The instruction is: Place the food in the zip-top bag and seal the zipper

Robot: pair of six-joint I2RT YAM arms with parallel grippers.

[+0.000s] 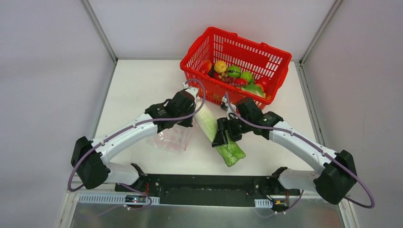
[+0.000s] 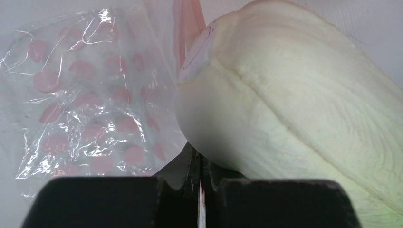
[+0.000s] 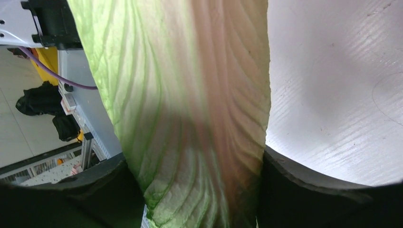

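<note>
A long napa cabbage [image 1: 209,121] lies diagonally between the arms, its pale base filling the right of the left wrist view [image 2: 290,90]. My right gripper [image 1: 223,135] holds it around its leafy part, fingers pressed to either side in the right wrist view [image 3: 202,175]. My left gripper [image 1: 189,123] is shut at the base end; its tips [image 2: 195,159] are partly hidden by the cabbage, and whether they pinch any plastic is unclear. The clear zip bag [image 1: 168,140], with pink dots [image 2: 85,104] and a pink zip strip, lies flat beside the base.
A red basket [image 1: 256,47] of assorted fruit and vegetables stands at the back right, close behind both wrists. The white table [image 1: 133,90] is clear at the left and far right.
</note>
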